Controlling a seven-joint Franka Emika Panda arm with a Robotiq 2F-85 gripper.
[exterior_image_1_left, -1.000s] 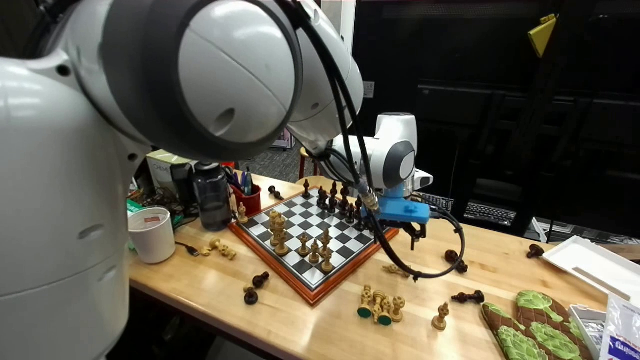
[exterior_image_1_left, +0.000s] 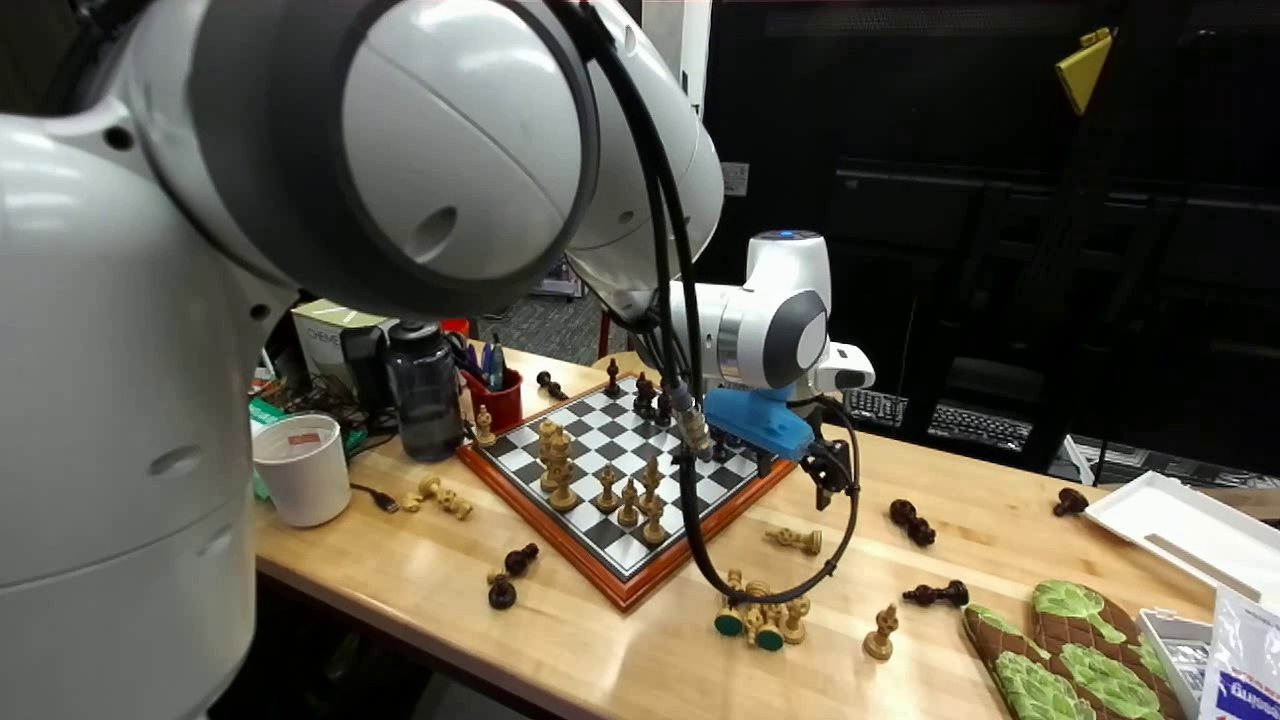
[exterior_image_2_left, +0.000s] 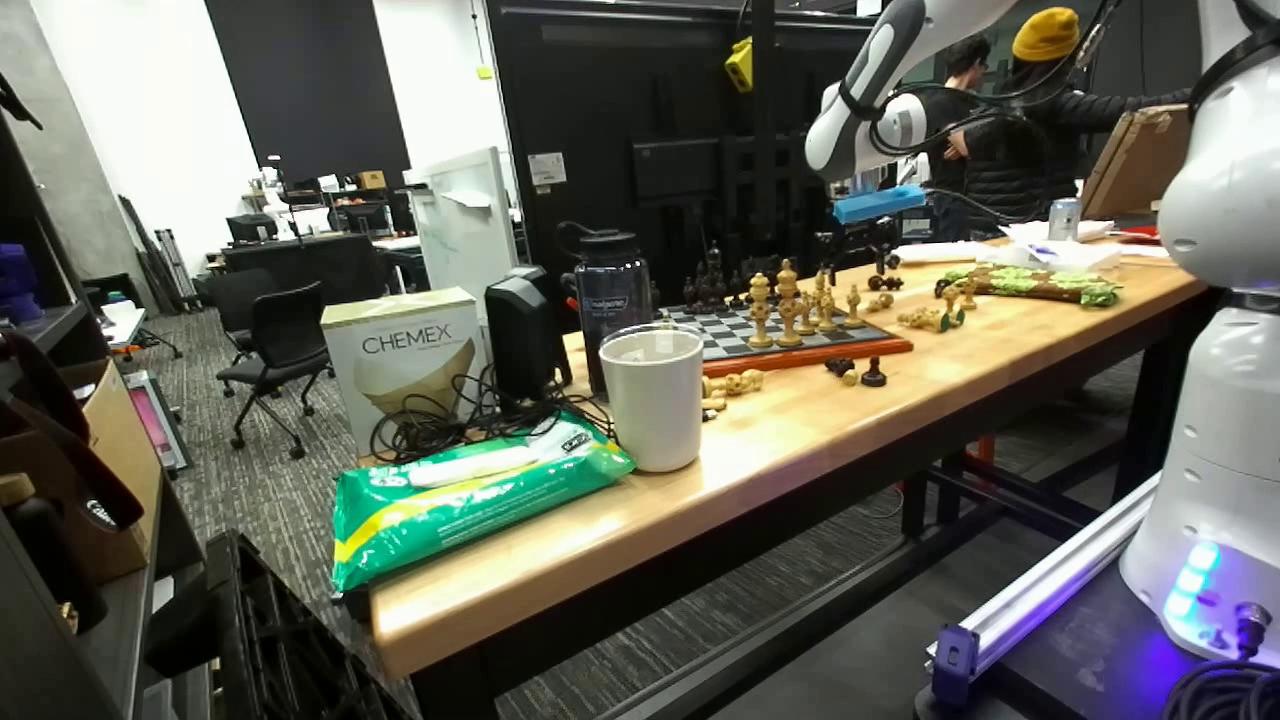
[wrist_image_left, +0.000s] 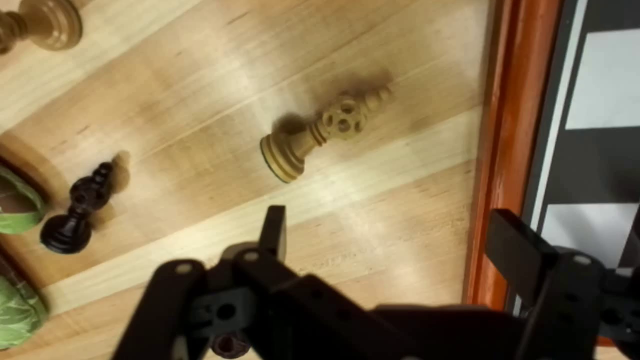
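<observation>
In the wrist view my gripper stands open, its fingers wide apart and nothing between them. Beyond the fingertips a light wooden chess piece (wrist_image_left: 312, 135) with a pierced head lies on its side on the bare tabletop. The right finger (wrist_image_left: 519, 252) appears over the edge of the chessboard (wrist_image_left: 510, 150). Exterior view 1 has the gripper (exterior_image_1_left: 828, 472) above the table beside the board, over that fallen light piece (exterior_image_1_left: 794, 540). Light pieces (exterior_image_1_left: 558, 462) stand on the near part of the chessboard (exterior_image_1_left: 708, 528); several dark ones at its far side are partly hidden by the arm.
Fallen dark pieces (exterior_image_1_left: 936, 594) and a cluster of light ones (exterior_image_1_left: 762, 618) lie right of the board. An oven mitt (exterior_image_1_left: 1080, 648) and a white tray (exterior_image_1_left: 1188, 528) occupy the right end. A white cup (exterior_image_1_left: 302, 470) and dark bottle (exterior_image_1_left: 423, 390) stand left.
My gripper and its blue mount have turned and shifted slightly to the left in exterior view 1. The cable loop swung left with them. The chess pieces look unmoved.
</observation>
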